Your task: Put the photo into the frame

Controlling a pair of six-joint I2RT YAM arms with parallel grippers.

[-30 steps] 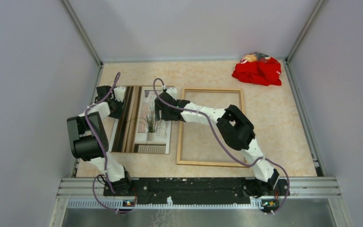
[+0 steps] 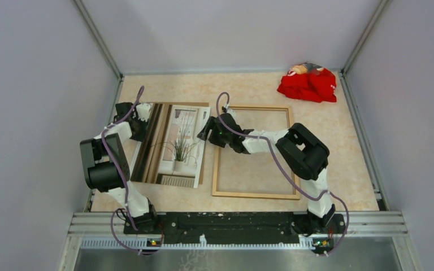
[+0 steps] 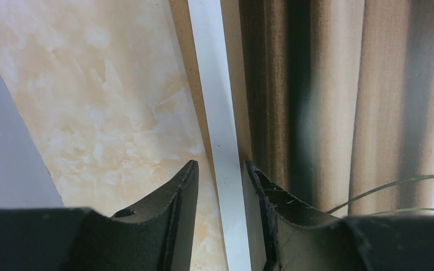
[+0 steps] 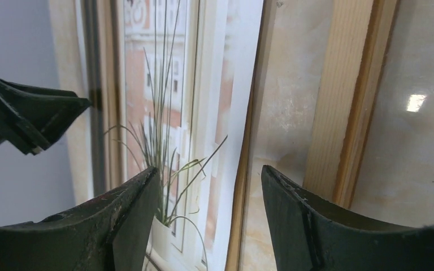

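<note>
The photo (image 2: 158, 141), a room scene with brown curtains and a potted plant, lies face up on a brown backing board (image 2: 200, 176) at left. Its right edge sits askew to the board. At its left edge is my left gripper, part open, with the white margin (image 3: 217, 113) running between its fingers. My right gripper is open over the photo's right edge, one finger above the picture and the other over the table. No grip shows in either. The wooden frame (image 2: 254, 195) lies empty to the right.
A crumpled red cloth (image 2: 308, 86) lies at the back right. The right arm reaches across the wooden frame. A narrow strip of table (image 4: 288, 84) separates the board from the frame. The table's right side is clear except for the red cloth.
My right gripper has moved right, from over the picture to its right edge. The photo's right side has shifted and turned slightly, and the wooden frame sits slightly farther right. The left arm looks unmoved.
</note>
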